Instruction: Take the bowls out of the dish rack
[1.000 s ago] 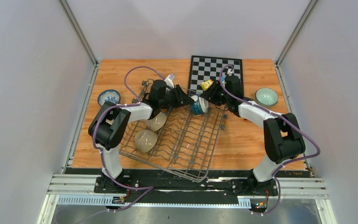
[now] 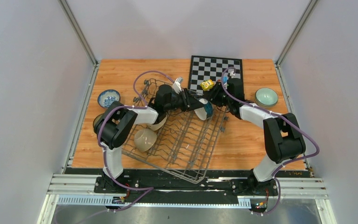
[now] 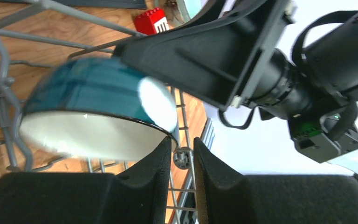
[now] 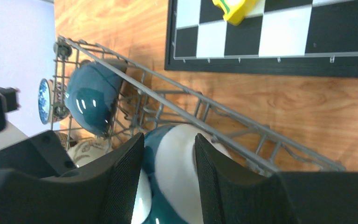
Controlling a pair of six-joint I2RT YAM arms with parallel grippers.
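Note:
A teal-and-white bowl stands tilted in the right rear of the dish rack, between my grippers. My left gripper is shut on it at the bowl's rim, seen in the left wrist view. My right gripper is at its far side, fingers part open over the bowl's white part in the right wrist view; whether it touches is unclear. Cream bowls sit in the rack's left side. Another teal bowl lies further left in the rack, mostly hidden from the top view.
A checkered board with a yellow packet lies behind the rack. A blue-patterned dish sits at left, stacked green bowls at right. The wood at front right is clear.
My left gripper has moved slightly right and toward the front, and the bowl has shifted and turned with it. My right gripper has moved only slightly.

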